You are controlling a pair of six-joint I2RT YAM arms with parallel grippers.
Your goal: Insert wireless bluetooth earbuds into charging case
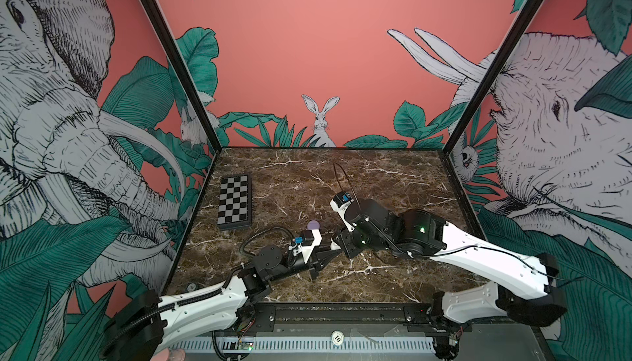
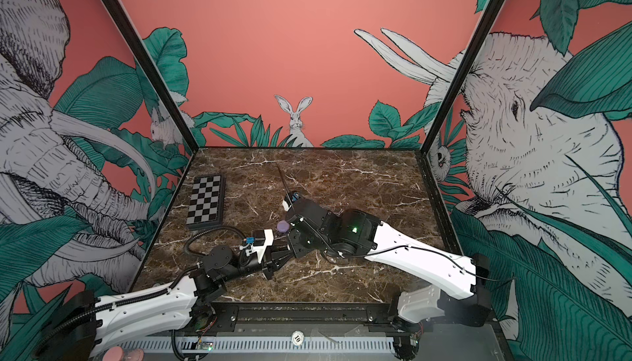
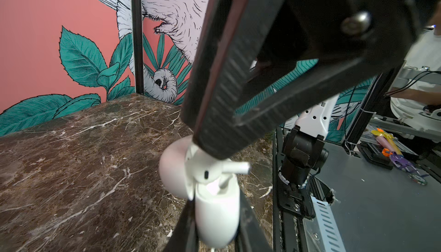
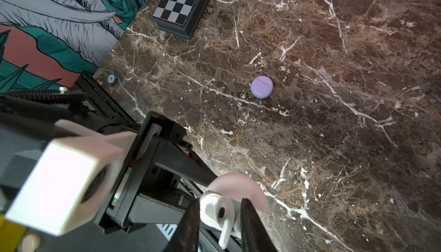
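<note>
The white charging case (image 3: pixel 216 213), with a pale pink lid (image 3: pixel 172 164) standing up, is held in my left gripper (image 1: pixel 326 255), shut on it. A white earbud (image 3: pixel 206 169) sits at the top of the case, its stem sticking out. My right gripper is right over that earbud from above, its two fingers on either side of it in the right wrist view; whether they touch it I cannot tell. In both top views the right arm hides much of the case.
A purple disc (image 4: pixel 261 86) lies on the marble table (image 4: pixel 358 160) behind the grippers. A black-and-grey checkered block (image 1: pixel 233 199) rests at the left. The back and right of the table are clear.
</note>
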